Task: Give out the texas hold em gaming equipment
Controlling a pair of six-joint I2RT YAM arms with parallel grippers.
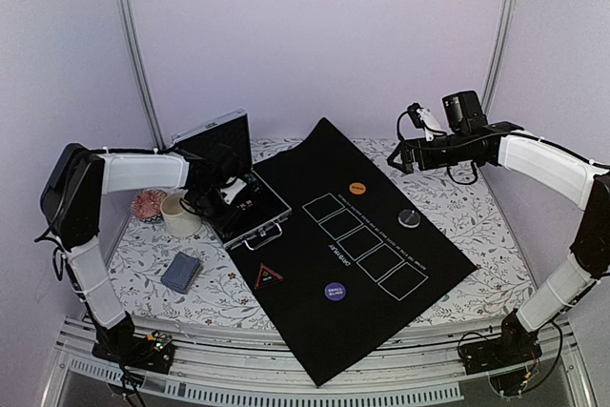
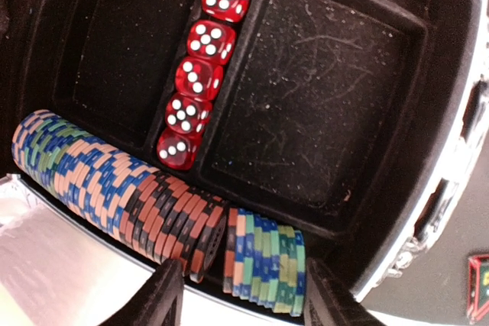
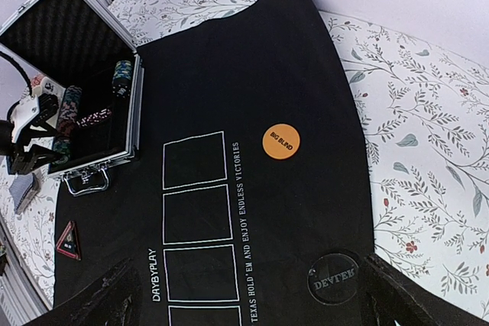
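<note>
My left gripper stands open over the chip row in the open metal case (image 1: 262,226). In the left wrist view its fingertips straddle the near stack of blue, green and pink chips (image 2: 263,257); a longer row (image 2: 122,192) extends beside it. Several red dice (image 2: 199,78) fill the middle slot. My right gripper (image 1: 400,157) is open, raised at the right above the table. On the black mat (image 3: 298,204) lie the orange big blind (image 3: 281,141), the clear dealer puck (image 3: 332,279), the purple small blind (image 1: 335,291) and a red-edged triangle (image 1: 268,274).
A grey deck-like block (image 1: 180,272) lies left of the mat, with a cream container (image 1: 180,217) and a red patterned item (image 1: 147,202) behind it near the left arm. The flowered table is clear along the right.
</note>
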